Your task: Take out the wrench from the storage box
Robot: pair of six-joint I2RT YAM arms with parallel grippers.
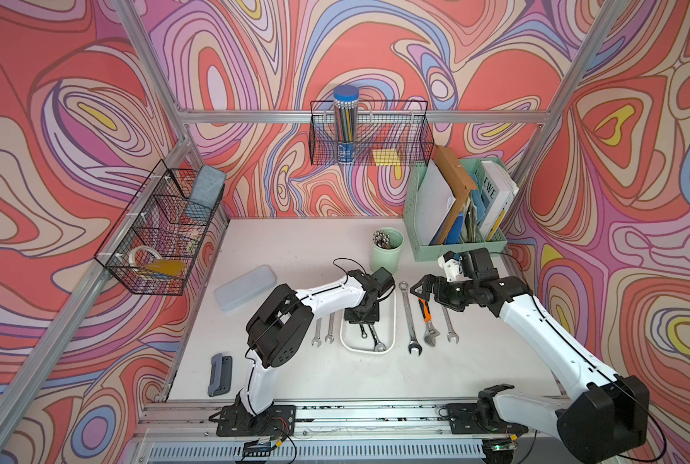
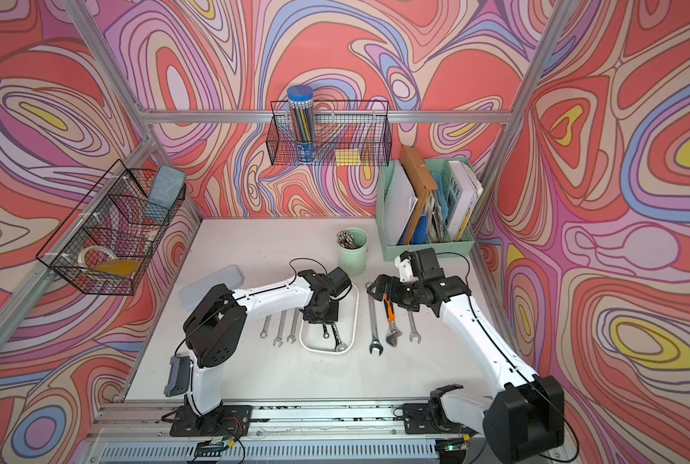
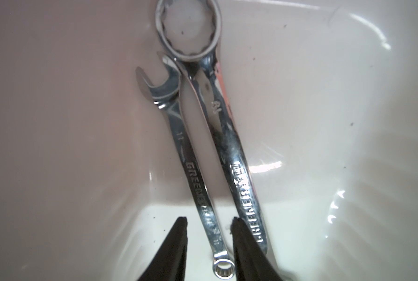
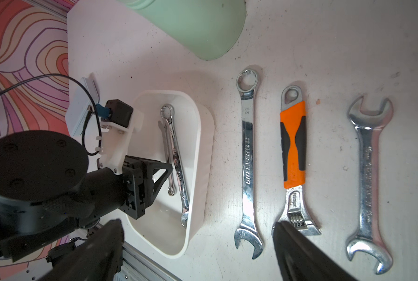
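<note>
Two chrome combination wrenches lie side by side in the white storage box (image 4: 201,154). In the left wrist view, the smaller wrench (image 3: 194,180) has its open end up and its ring end down between my fingertips. The larger wrench (image 3: 232,152), ring end up, lies just to its right. My left gripper points down into the box, open, above the lower part of the smaller wrench, holding nothing. My right gripper hangs open over the table right of the box, its fingers empty.
Right of the box lie a long wrench (image 4: 247,164), an orange-handled adjustable wrench (image 4: 293,145) and an open-ended wrench (image 4: 365,173). More wrenches (image 2: 280,328) lie left of it. A green cup (image 1: 387,251) stands behind. The front table strip is clear except for a dark grey object at its left end.
</note>
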